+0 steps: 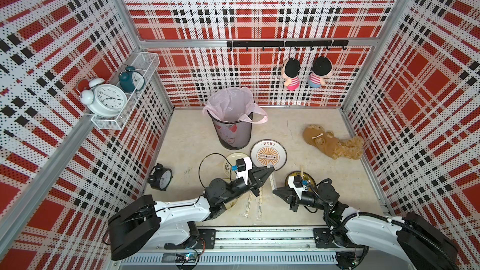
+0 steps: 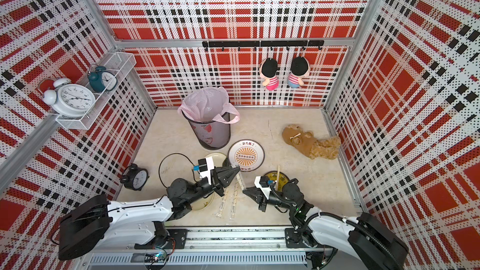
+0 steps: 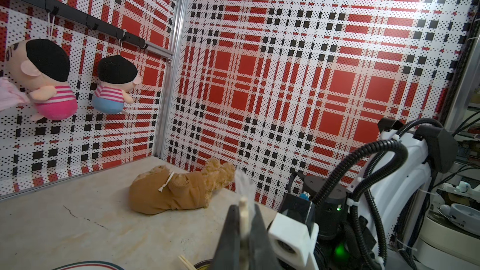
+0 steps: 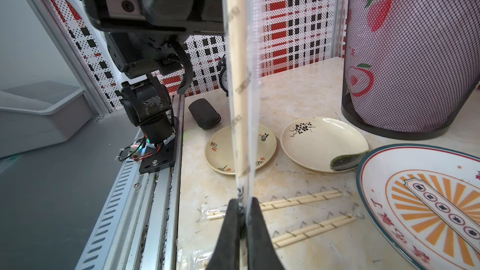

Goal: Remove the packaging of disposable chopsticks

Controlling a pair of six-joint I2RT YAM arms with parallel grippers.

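Observation:
Wrapped disposable chopsticks (image 4: 239, 85) stand upright between my two grippers, clear plastic loose along their side in the right wrist view. My right gripper is shut on their lower end. At the upper end my left gripper is shut too; a pale chopstick tip and a wisp of clear wrapper (image 3: 244, 184) show at its fingers. Whether it pinches wood or only film is hard to tell. From above, the left gripper is higher and further back than the right. Two more wrapped pairs (image 4: 300, 200) lie on the table below.
A bin with a pink bag (image 1: 232, 125) stands behind. Near it lie a sunburst plate (image 1: 268, 142) and two cream plates (image 4: 325, 127). A yellow-brown bowl (image 2: 283, 176) with chopsticks sits beside my right arm. The brown plush (image 1: 330, 141) lies back right.

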